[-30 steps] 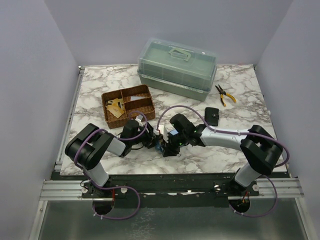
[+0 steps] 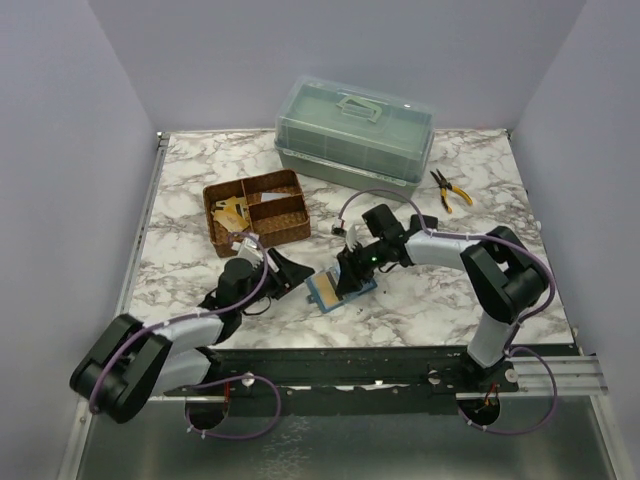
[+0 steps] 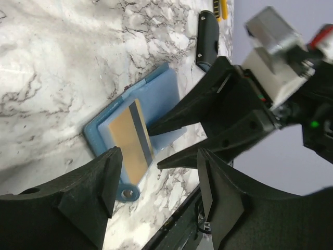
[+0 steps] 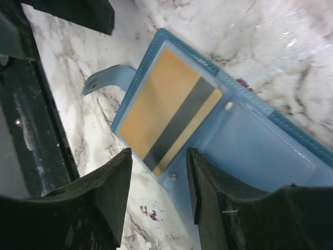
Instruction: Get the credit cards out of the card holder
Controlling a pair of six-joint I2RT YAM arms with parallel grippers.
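The blue card holder (image 2: 358, 288) lies on the marble table, a tan card with a dark stripe (image 4: 161, 99) on top at its left end. My left gripper is open, with nothing between its fingers, left of the holder in the top view and above it in the left wrist view. My right gripper is open over the holder, its fingertips near the card's striped edge; whether they touch it is unclear.
A brown divided box (image 2: 255, 230) is at back left, a large lidded container (image 2: 355, 130) behind, pliers (image 2: 450, 190) and a black object (image 3: 207, 36) at right. The table's front edge is close below the holder.
My left gripper has pulled back left and toward the front, away from the holder. My right gripper has shifted right, leaving more of the holder and card visible from above.
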